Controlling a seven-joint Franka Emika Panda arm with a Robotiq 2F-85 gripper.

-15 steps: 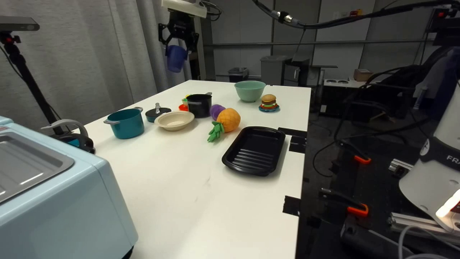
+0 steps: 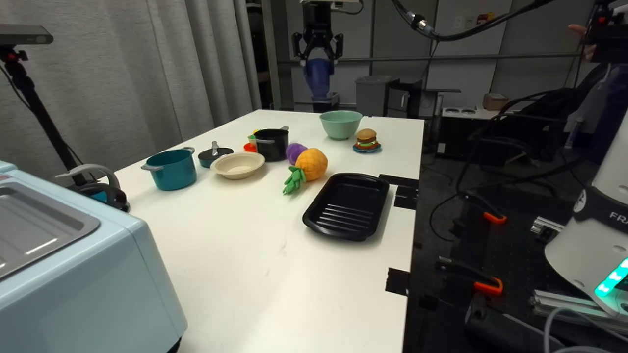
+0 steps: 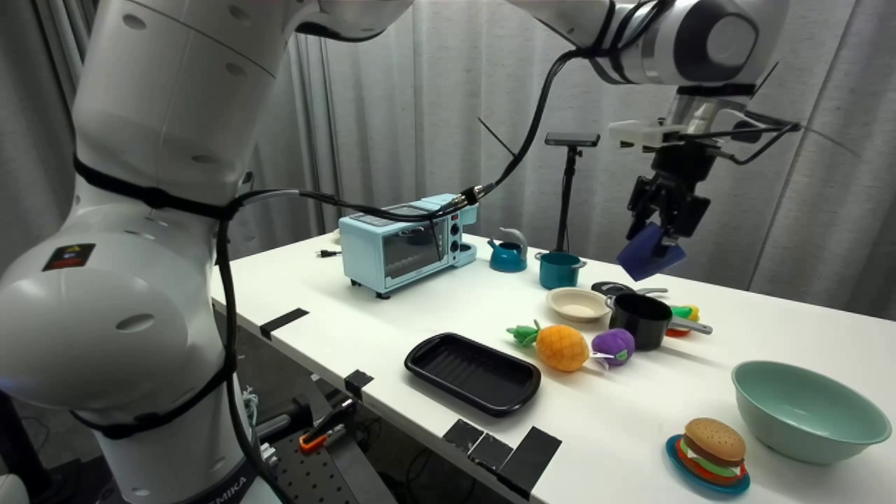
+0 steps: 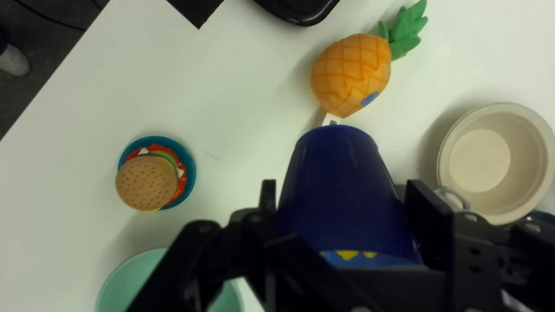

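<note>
High over the table, my gripper (image 3: 659, 231) is shut on a dark blue cup (image 3: 645, 257), which hangs tilted in exterior view 2. In the wrist view the blue cup (image 4: 338, 187) sits between the two fingers and covers part of the table behind it. Exterior view 1 has the cup (image 2: 318, 76) above the table's far end, clear of everything on it. The green bowl (image 2: 341, 124) and the toy burger on its blue plate (image 2: 366, 141) stand at that end. The cup's contents, if any, cannot be seen.
A pineapple toy (image 3: 562, 348), a purple toy (image 3: 613, 345), a black pot (image 3: 640, 319) and a cream bowl (image 3: 577, 304) crowd mid-table. A black tray (image 3: 472, 374) lies near the front edge. The toaster oven (image 3: 409, 248) stands at the other end, with bare tabletop before it.
My gripper, carrying the blue cup, has moved right in exterior view 1, from before the curtain toward the green bowl's side. The tabletop objects have stayed in place.
</note>
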